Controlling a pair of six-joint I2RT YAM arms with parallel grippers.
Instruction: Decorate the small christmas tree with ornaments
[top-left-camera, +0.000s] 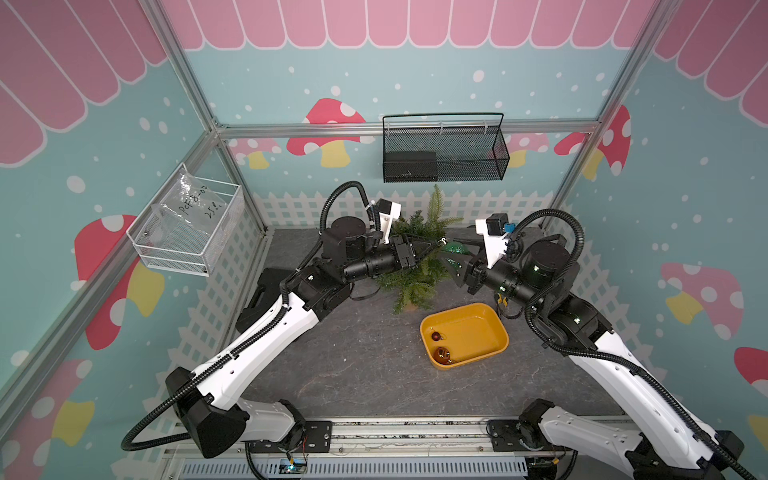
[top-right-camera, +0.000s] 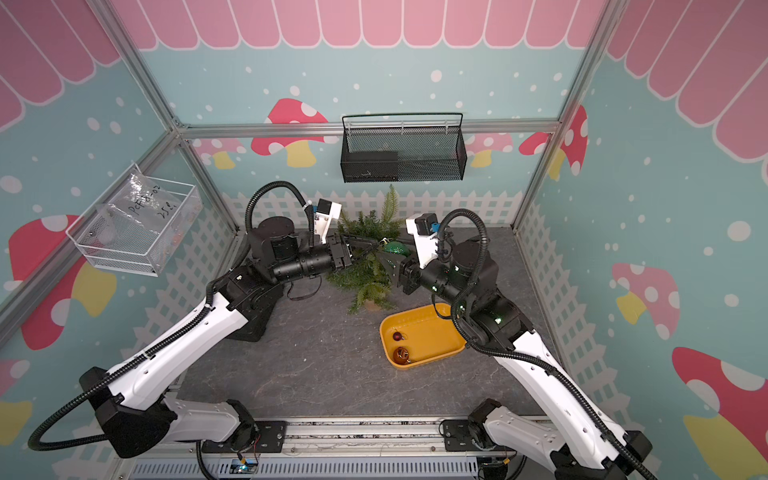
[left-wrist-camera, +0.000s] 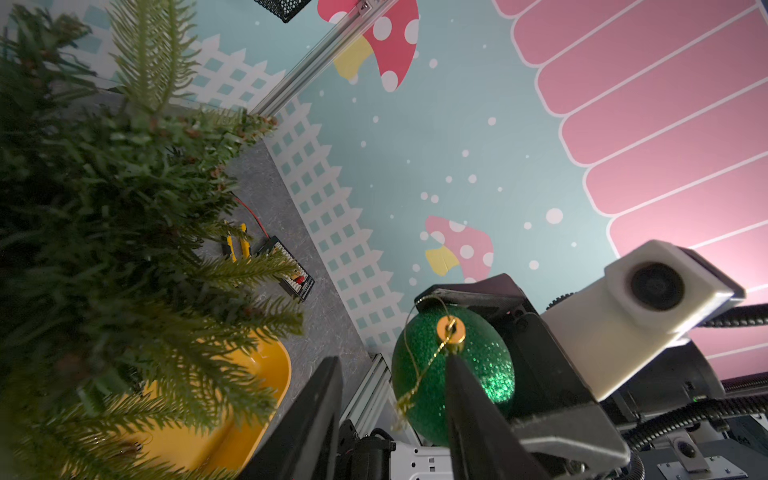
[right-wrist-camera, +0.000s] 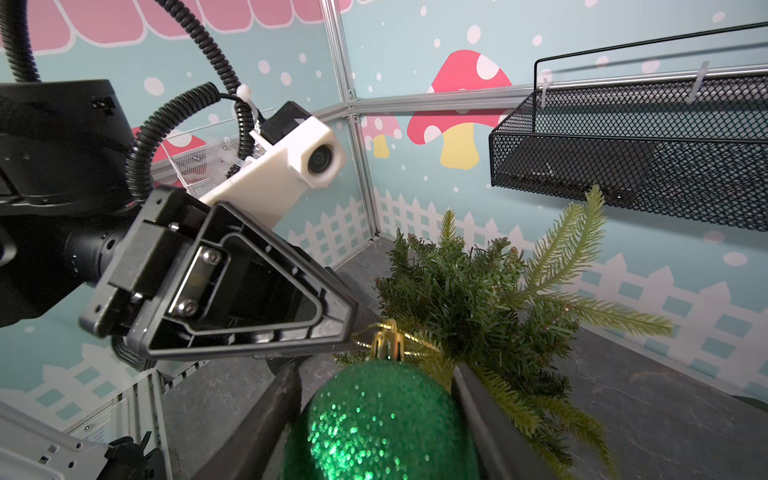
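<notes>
My right gripper is shut on a green glitter ball ornament (left-wrist-camera: 480, 376), which has a gold cap (left-wrist-camera: 450, 330) and a loop of gold thread. My left gripper is at the ornament's cap and thread, its fingertips part open and blurred in the left wrist view; whether the thread lies between them is unclear. The small tree (top-left-camera: 416, 280) stands behind both grippers, with its green branches (right-wrist-camera: 464, 296) close beside them.
A yellow tray (top-left-camera: 472, 336) in front of the tree holds small ornaments (top-left-camera: 441, 353). A black mesh basket (top-left-camera: 472, 156) hangs on the back wall, a white one (top-left-camera: 184, 240) on the left. The front left table is clear.
</notes>
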